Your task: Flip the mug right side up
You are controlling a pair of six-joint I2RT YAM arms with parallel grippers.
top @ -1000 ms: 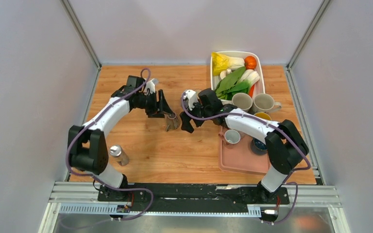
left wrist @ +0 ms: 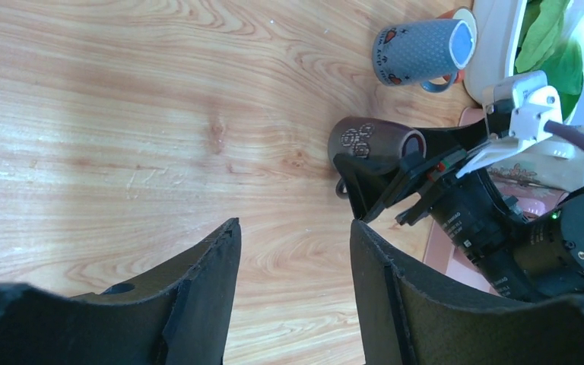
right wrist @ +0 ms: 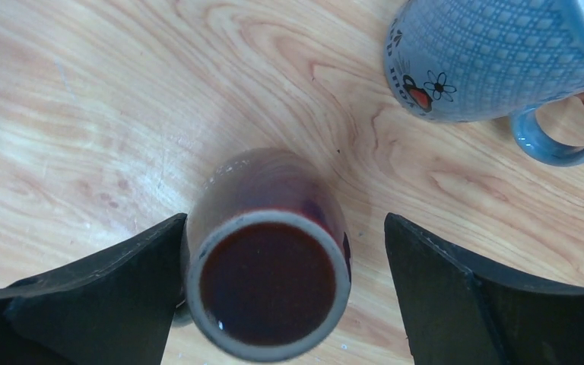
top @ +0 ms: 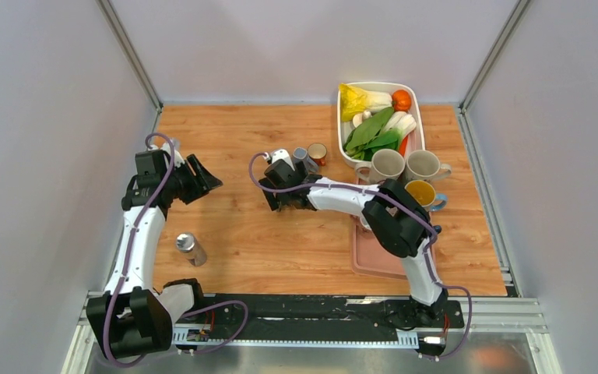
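Note:
A dark brown mug [right wrist: 270, 182] stands on the table with a round, pale-ringed end facing up, which looks like its base. Part of its handle [left wrist: 341, 188] shows low on its side in the left wrist view. My right gripper is open around the mug: the left finger [right wrist: 133, 281] lies close against its side, while a gap separates the other from it. From above, the right hand hides most of the mug. At the left of the table, away from the mug, my left gripper is open and empty.
A light-blue patterned cup [left wrist: 418, 52] is close by, with an orange cup [top: 318, 153] beside it. The vegetable bin [top: 370, 83], several mugs and a pink tray [top: 393, 261] are at the right. A metal shaker [top: 191, 249] stands front left. The left-middle table is clear.
My left gripper has drawn back leftward from the mug. The right gripper has moved left over the mug.

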